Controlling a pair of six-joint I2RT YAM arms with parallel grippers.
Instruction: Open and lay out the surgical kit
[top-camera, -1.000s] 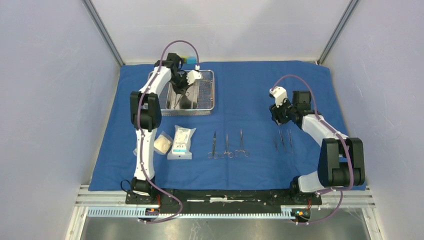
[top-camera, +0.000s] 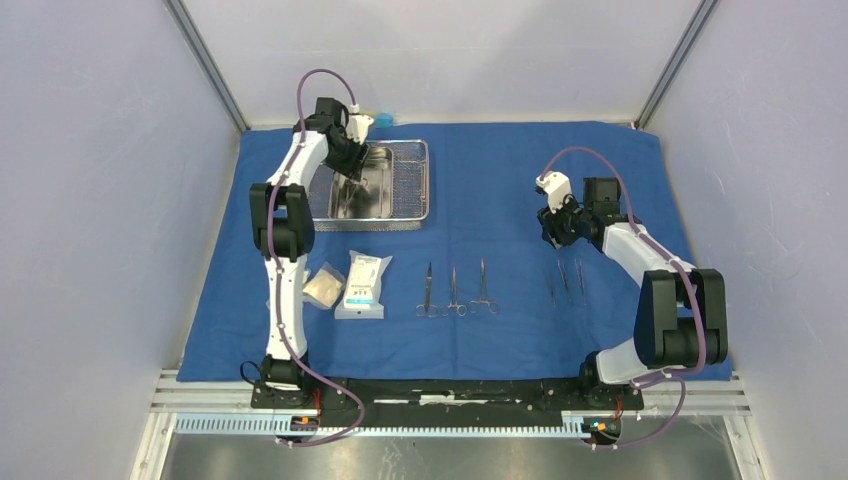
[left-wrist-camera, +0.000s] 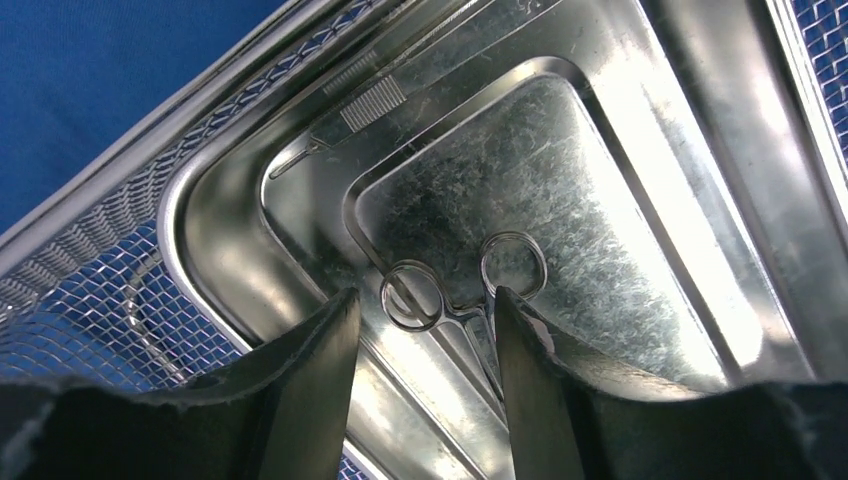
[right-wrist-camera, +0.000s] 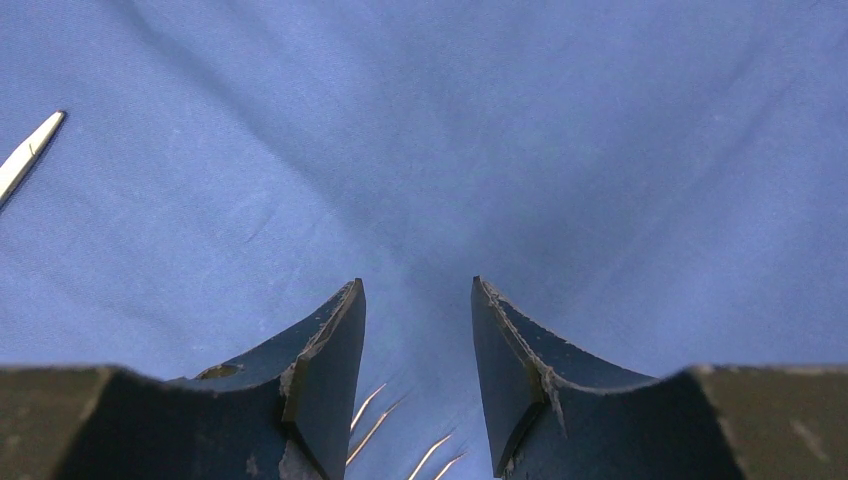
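Note:
Above the metal tray (top-camera: 375, 205) in the wire basket (top-camera: 410, 185), my left gripper is open, its fingers apart. Ring-handled scissors or a clamp (left-wrist-camera: 513, 237) lie below them, with the shank running down between the fingers in the left wrist view; no grip on it shows. A slim instrument with a ridged patch (left-wrist-camera: 372, 104) lies along the tray's side. Over bare blue cloth at right, my right gripper is open and empty. Ring-handled instruments (top-camera: 455, 295) form a row at centre; thin instruments (top-camera: 565, 278) lie at right.
A white package (top-camera: 363, 285) and a bag with pale contents (top-camera: 323, 287) lie in front of the basket. A blue item (top-camera: 384, 119) is behind it. The basket's rim (left-wrist-camera: 190, 105) surrounds the tray. Free cloth (top-camera: 485, 190) lies between the arms.
My left gripper has moved to the left and slightly back over the tray, uncovering more of it. The right arm has barely shifted. The laid-out instruments have stayed in place.

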